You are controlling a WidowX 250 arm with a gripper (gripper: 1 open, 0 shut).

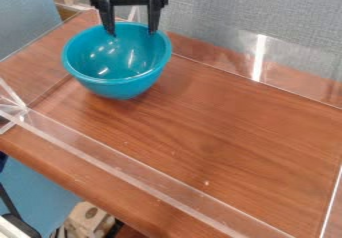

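Note:
A teal bowl [118, 74] stands on the wooden table [221, 142] toward the back left, empty as far as I can see. My black gripper [131, 28] hangs open over the bowl, its two fingers pointing down at the rear part of the rim, with nothing visible between them. Whether either finger touches the bowl cannot be told from this view.
Clear plastic edging runs along the table's front and back. A grey padded wall [247, 17] rises behind. Most of the table's middle and right is bare. Below the front left edge are some wooden and black parts.

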